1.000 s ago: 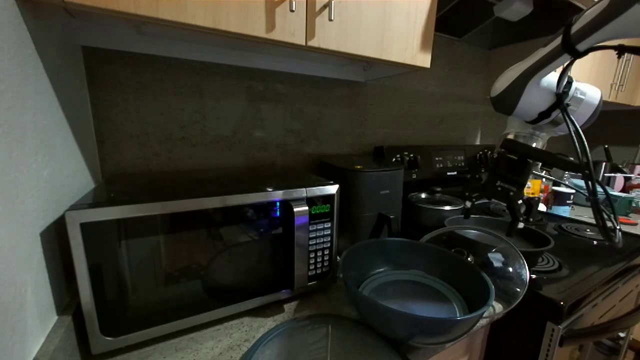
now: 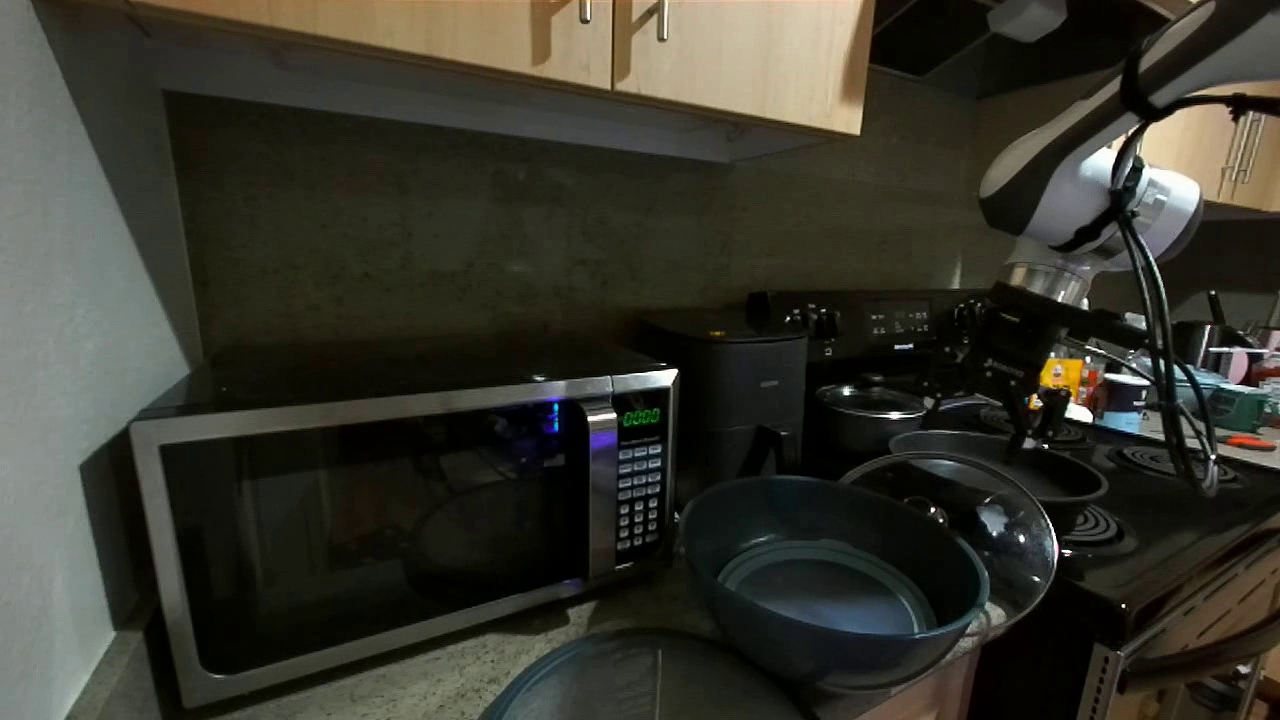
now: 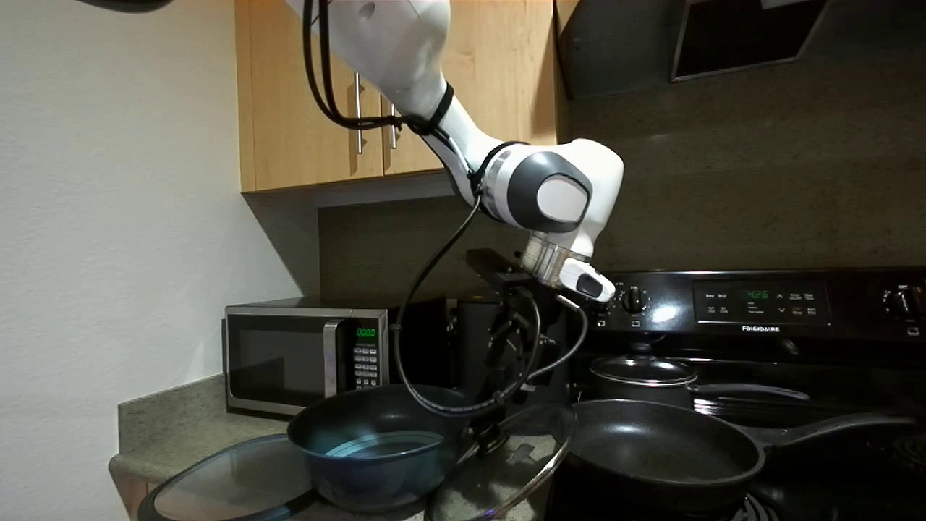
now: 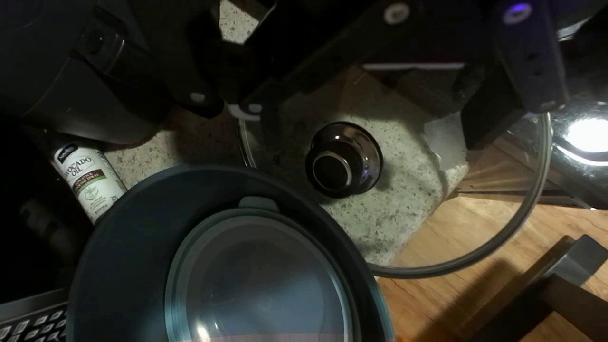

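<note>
A clear glass lid point(image 4: 410, 245) with a dark round knob point(image 4: 345, 159) lies partly over the counter edge, beside a dark blue-green pot point(image 4: 131, 251). A smaller round lid or dish point(image 4: 256, 273) sits inside the pot. In the wrist view my gripper is open, its fingers spread wide to either side of the knob's line, with nothing held between them. Seen from exterior view 2, the gripper point(image 3: 503, 360) points down above the glass lid point(image 3: 529, 460), though its dark fingertips are hard to separate from the background.
A frying pan point(image 3: 660, 443) and a lidded saucepan point(image 3: 642, 378) stand on the stove. The microwave point(image 2: 396, 528), a black appliance point(image 2: 738, 390) and an avocado oil can point(image 4: 91, 182) crowd the counter. Another lid point(image 3: 243, 477) leans or lies by the pot's left.
My gripper has turned about its wrist, so its fingers appear closer together in exterior view 1. The hanging cable has shifted slightly left. Pot and lids have stayed put.
</note>
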